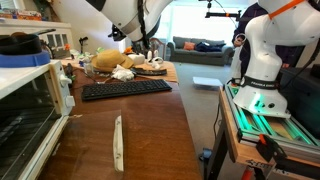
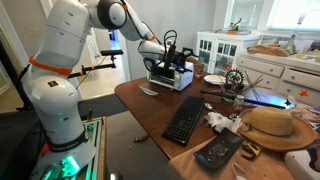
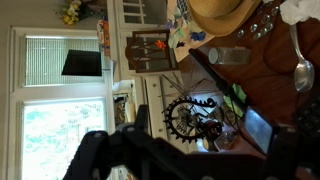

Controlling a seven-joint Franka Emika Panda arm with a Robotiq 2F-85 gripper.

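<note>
My gripper shows as two dark, separated fingers along the lower edge of the wrist view; it is open, and nothing shows between them. Exterior view 2 has the gripper raised near the white toaster oven at the table's far end. A black keyboard lies on the brown table. Beyond it are a white cloth, a tan hat and a flat black object. The wrist view, turned sideways, includes a clear jar and a metal spoon.
A pale strip lies on the near table in exterior view 1. Dark cookware sits on the oven's top. Cabinets and a counter line the back. Bare tabletop is clear in front of the keyboard.
</note>
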